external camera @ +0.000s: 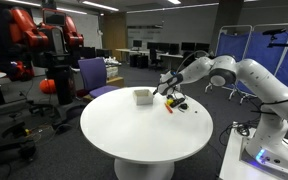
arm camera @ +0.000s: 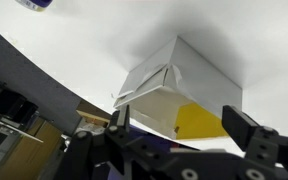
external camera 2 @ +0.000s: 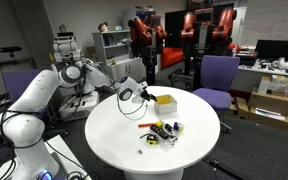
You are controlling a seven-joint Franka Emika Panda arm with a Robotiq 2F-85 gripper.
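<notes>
A white open-topped box point(external camera: 143, 97) stands towards the far side of the round white table. Inside it lies something yellow point(external camera 2: 164, 99); the wrist view shows part of this yellow piece point(arm camera: 197, 122) past the box's white wall point(arm camera: 189, 75). My gripper is open, its dark fingers spread wide at the bottom of the wrist view. The box appears between and beyond them, with nothing visibly gripped. In the second exterior view, the gripper point(external camera 2: 150, 96) is close to the box's side; whether it touches cannot be told.
Several small objects lie on the table near the box: an orange-red stick point(external camera 2: 145, 125), a dark item point(external camera 2: 164, 133), a yellow item point(external camera 2: 150, 142) and a purple-and-white one point(external camera 2: 179, 127). Much of the white table point(external camera: 134, 132) is bare. A purple chair point(external camera 2: 216, 75) stands beyond its edge.
</notes>
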